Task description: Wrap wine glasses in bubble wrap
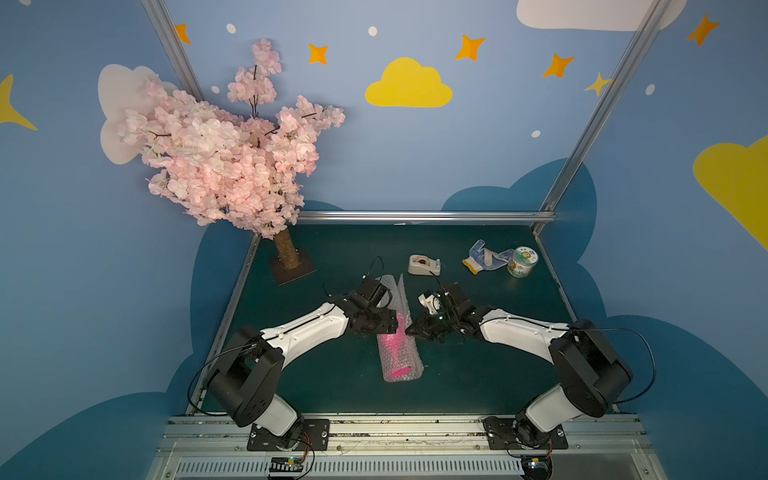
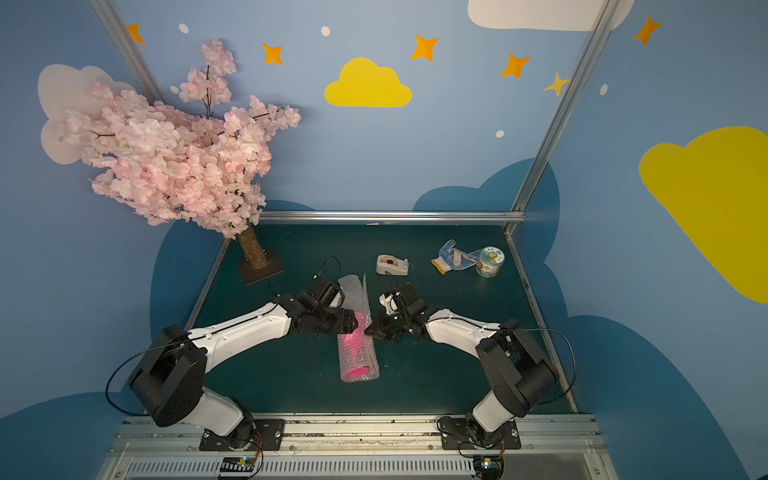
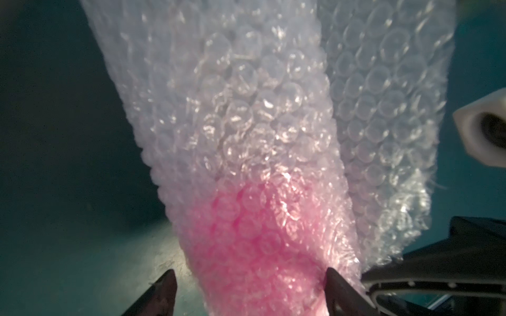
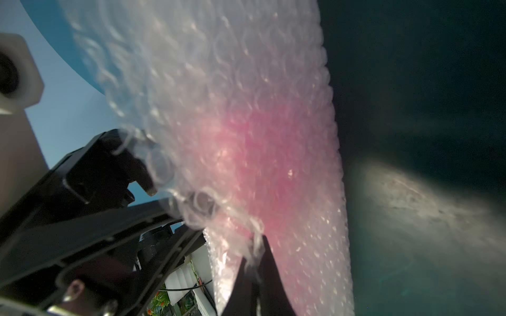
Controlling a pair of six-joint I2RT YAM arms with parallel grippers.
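Note:
A pink wine glass [image 1: 397, 344] lies inside a roll of clear bubble wrap [image 1: 389, 288] in the middle of the table. My left gripper is over the roll, its fingers apart on either side of the pink part; a gap shows between the left finger and the wrap. The loose end flap [image 3: 387, 115] stands up along the roll's right side. On that flap's edge my right gripper is shut, thin wrap pinched between its fingertips. The wrap blurs the glass's exact outline.
At the back stand a white tape dispenser [image 1: 424, 265], a blue and yellow glove [image 1: 485, 257] and a round tin [image 1: 522, 261]. A blossom tree [image 1: 286, 249] occupies the back left corner. Bare table lies on both sides of the roll.

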